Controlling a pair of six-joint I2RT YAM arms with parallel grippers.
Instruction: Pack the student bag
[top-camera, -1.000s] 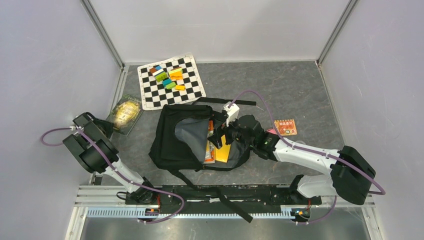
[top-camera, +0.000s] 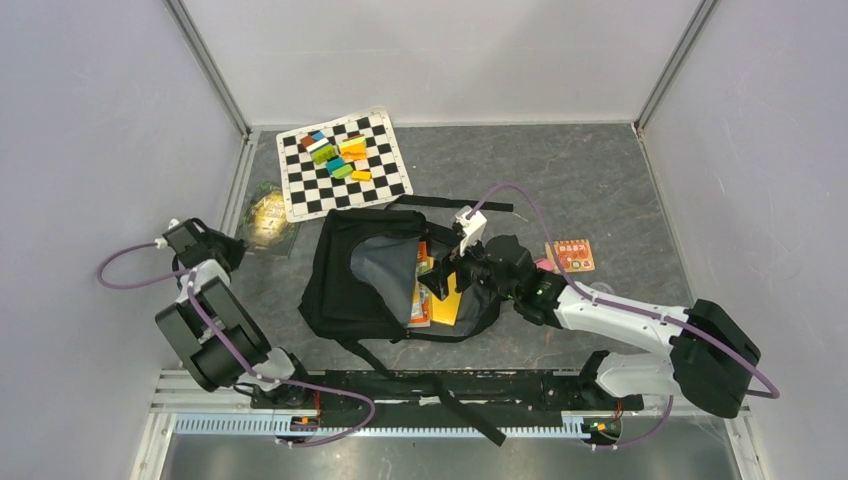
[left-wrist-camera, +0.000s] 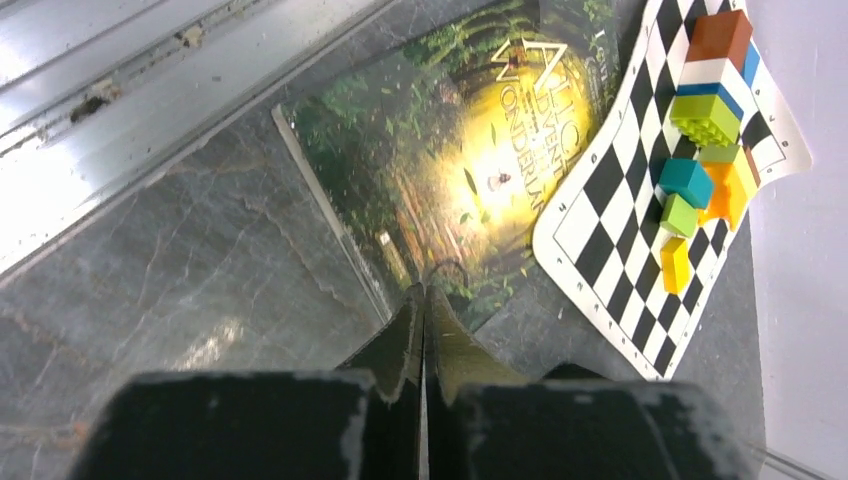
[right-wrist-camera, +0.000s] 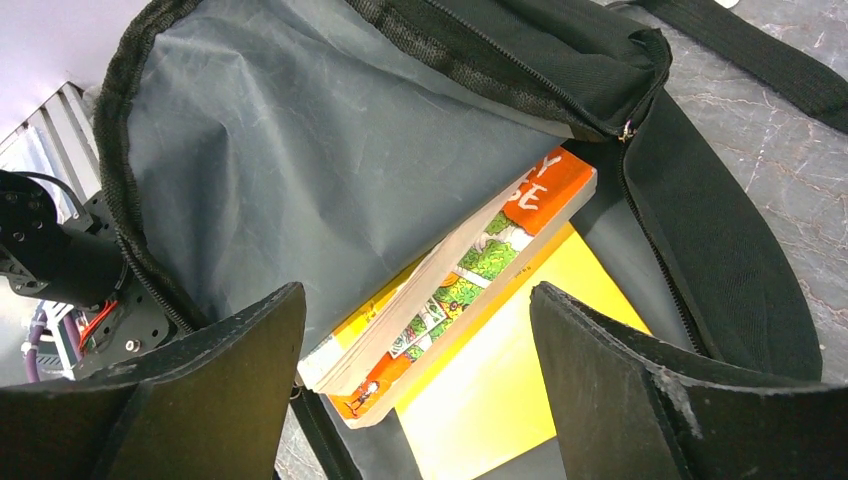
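Note:
The plastic-wrapped storybook (left-wrist-camera: 440, 150), dark green with a golden middle, lies flat on the table between the rail and the checkered mat. My left gripper is shut with nothing between its fingers, its tips over the book's near edge; in the top view the arm is at the far left. The black bag (top-camera: 338, 290) lies unzipped in the middle, with an orange comic book (right-wrist-camera: 470, 280) and a yellow book (right-wrist-camera: 490, 370) inside. Over that opening my right gripper stands open, fingers wide apart and nothing gripped.
A checkered mat (top-camera: 300, 195) with several toy bricks (top-camera: 345, 155) lies behind the bag. At right are an orange booklet (top-camera: 573, 255) and a pink item (top-camera: 546, 264) partly hidden by the right arm. The back right of the table is clear.
The left gripper went from open astride the book's edge to shut and empty, and it moved up and right. Its fingers missed the storybook as they closed, and the book is still lying on the table. The book shifted slightly to the right and turned. The right arm moved only slightly.

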